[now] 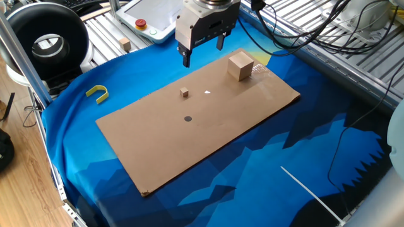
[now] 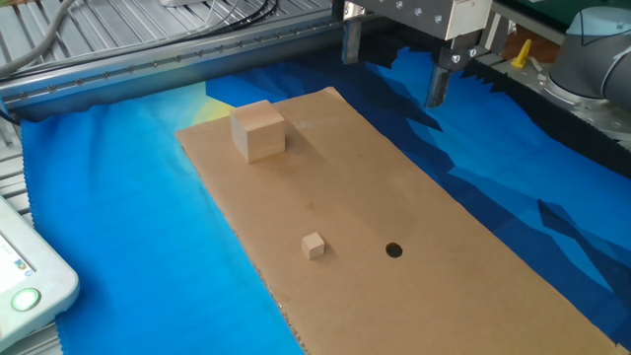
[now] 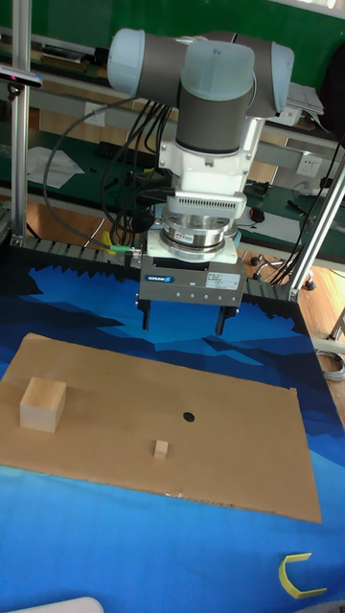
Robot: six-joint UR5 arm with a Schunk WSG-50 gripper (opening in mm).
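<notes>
My gripper (image 1: 203, 53) hangs in the air above the cardboard, its two dark fingers wide apart and empty. In the third exterior view the open gripper (image 3: 183, 325) is over the cardboard's far side. A large wooden cube (image 1: 240, 66) rests near one end of the cardboard sheet (image 1: 151, 145). The small wooden cube (image 1: 184, 93) lies closer to the middle, apart from the fingers. Beside it is a flat black disc or hole (image 2: 394, 250); I cannot tell which. The second exterior view shows both the large cube (image 2: 258, 132) and the small cube (image 2: 314, 246) clearly.
A yellow curved piece (image 1: 98, 94) lies on the blue cloth (image 1: 69, 120) off the cardboard. Another wooden block (image 1: 125, 45) sits near the tablet with a red button (image 1: 141, 24). Much of the cardboard is bare.
</notes>
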